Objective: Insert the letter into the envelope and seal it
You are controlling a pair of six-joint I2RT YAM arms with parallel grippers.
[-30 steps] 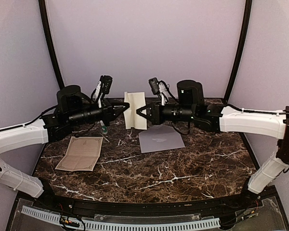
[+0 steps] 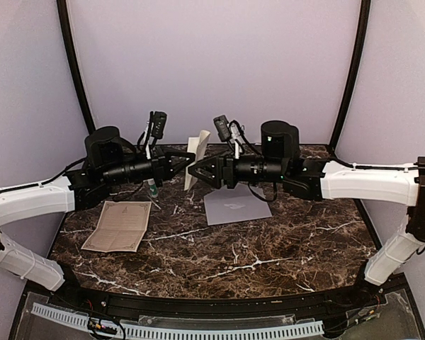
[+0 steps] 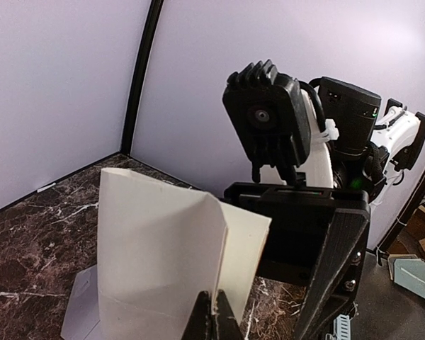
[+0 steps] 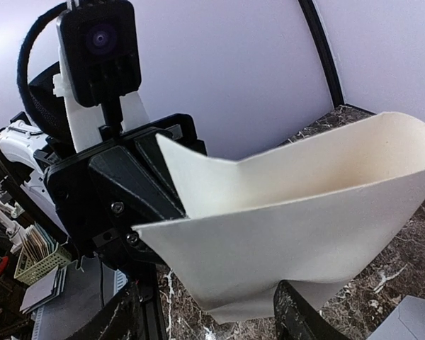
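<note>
Between the two arms, a folded cream paper [image 2: 197,152] stands on end in the air, bent open like a V in the right wrist view. At one edge of it my left gripper is shut, the paper pinched between its fingertips. My right gripper is open, its fingers spread apart near the lower part of the paper [image 4: 283,248] without gripping it. A printed pinkish letter [image 2: 118,227] with crease lines lies flat at the left. A pale lilac sheet [image 2: 237,210], perhaps the envelope, lies at table centre.
Behind the letter, a small green-and-white bottle [image 2: 153,190] stands partly under the left arm. The front and right of the dark marbled table [image 2: 297,251] are free. Both gripper heads are close together above the middle.
The cream paper has turned from facing the camera broadly to nearly edge-on. My right gripper has opened and moved left, closer to the left gripper, which has shifted slightly right.
</note>
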